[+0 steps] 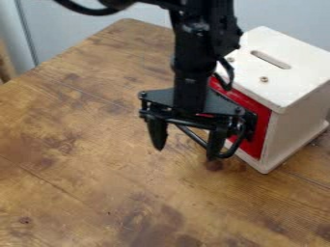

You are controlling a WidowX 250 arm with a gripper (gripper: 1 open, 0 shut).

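My black gripper (187, 136) is in the middle of the view, its two fingers apart and pointing down, in front of a white wooden box (288, 87) with a red front (254, 139) on the right. The box's black looped handle is largely hidden behind the gripper; whether the fingers touch it cannot be told.
The wooden table (77, 174) is clear to the left and in the foreground. A pale wall (77, 29) stands behind it.
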